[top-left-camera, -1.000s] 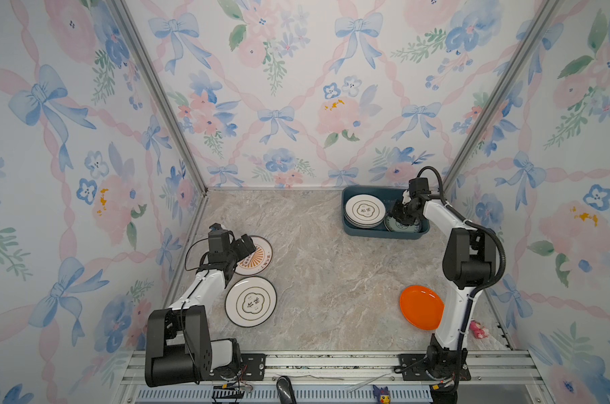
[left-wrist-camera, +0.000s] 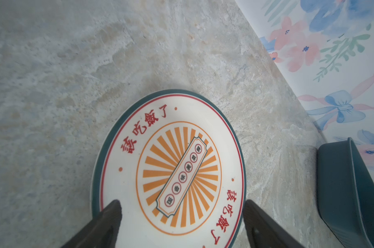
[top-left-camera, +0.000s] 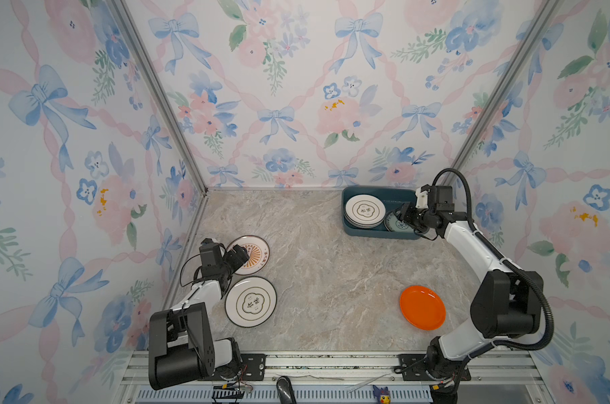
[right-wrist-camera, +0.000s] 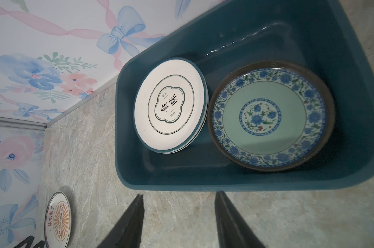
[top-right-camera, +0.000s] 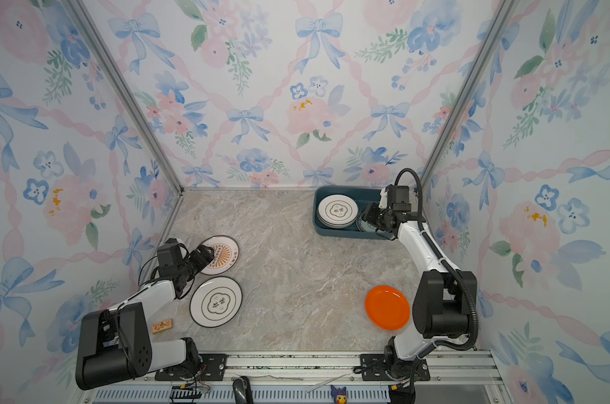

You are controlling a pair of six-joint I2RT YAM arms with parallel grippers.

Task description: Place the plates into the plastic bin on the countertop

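Observation:
The white plate with an orange sunburst (left-wrist-camera: 182, 173) lies on the left of the counter. My left gripper is open over it, with nothing visibly held. A white plate with a flower outline (top-left-camera: 251, 301) rests nearer the front, and a plain orange plate (top-left-camera: 422, 308) lies at front right. The dark teal bin (right-wrist-camera: 236, 186) stands at back right. Inside it, stacked white plates (right-wrist-camera: 170, 107) lean slightly at the left, beside a green plate with a blue floral border (right-wrist-camera: 269, 117). My right gripper hovers by the bin's front side, fingers apart and empty.
Bare marbled counter (top-left-camera: 318, 282) fills the middle between the plates and the bin. Papered walls close in the back and sides. A small tan block (top-right-camera: 161, 326) lies at the left edge, near the left arm.
My right arm has swung outward to the right, its gripper shifting slightly right over the bin. The left gripper has moved a little left and nearer; the sunburst plate has slid slightly left.

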